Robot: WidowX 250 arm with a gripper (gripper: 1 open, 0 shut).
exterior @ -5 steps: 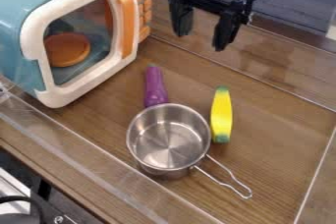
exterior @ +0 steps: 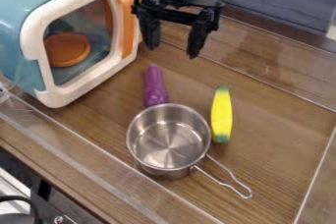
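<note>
My black gripper [exterior: 174, 33] hangs at the top centre, fingers apart and open, with nothing between them, above and behind a purple eggplant [exterior: 155, 84] lying on the wooden counter. A steel pot [exterior: 165, 141] with a long wire handle sits in front of the eggplant. A yellow banana-like object [exterior: 222, 114] lies to the right, beside the pot.
A light blue and white toy microwave [exterior: 55, 94] with an orange disc [exterior: 67, 49] inside fills the upper left. The right side of the counter [exterior: 278, 120] is clear, and a grey wall runs along the back.
My gripper has moved to the left, toward the microwave. The objects on the counter have not moved.
</note>
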